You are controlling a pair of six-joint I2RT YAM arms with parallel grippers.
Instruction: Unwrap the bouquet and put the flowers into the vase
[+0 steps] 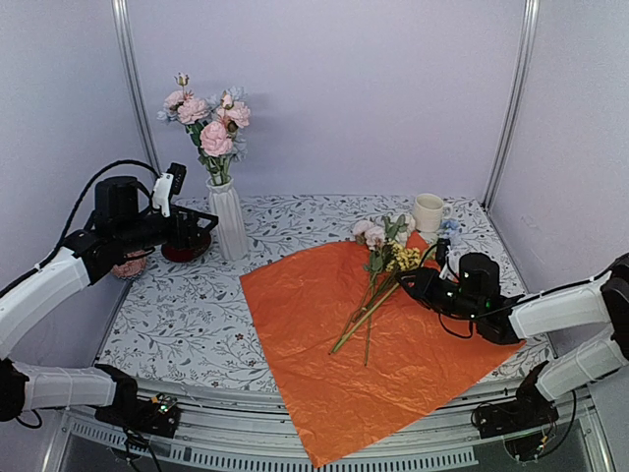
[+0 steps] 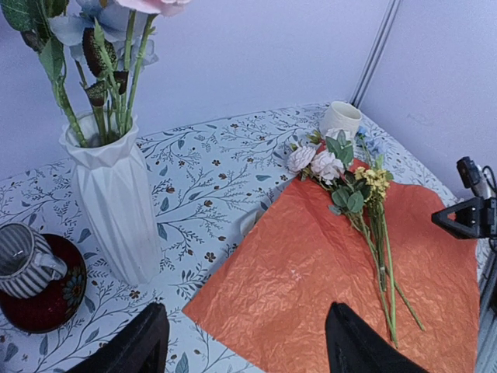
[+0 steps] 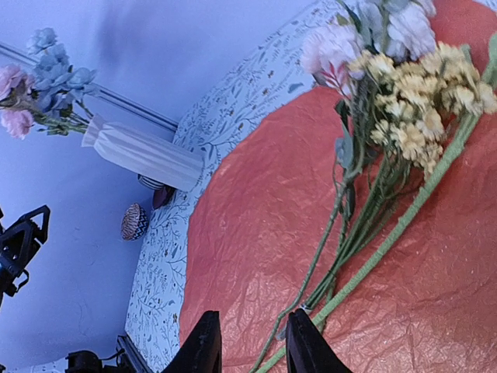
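Note:
The white ribbed vase [image 1: 229,221] holds pink and blue flowers [image 1: 215,139]. A bunch of pale pink and yellow flowers [image 1: 398,258] lies with long green stems [image 3: 373,256] on the orange paper [image 2: 279,287]. My left gripper is open beside the vase at the left, facing the table, with nothing between its fingers. My right gripper hangs over the stems, its fingers apart, with a green stem visible beneath them; it holds nothing that I can see.
A white mug [image 1: 429,212] stands at the back right. A striped cup [image 2: 22,260] on a dark red plate [image 2: 66,303] sits left of the vase. The table is clear left of the paper except for the vase, the plate and the cups.

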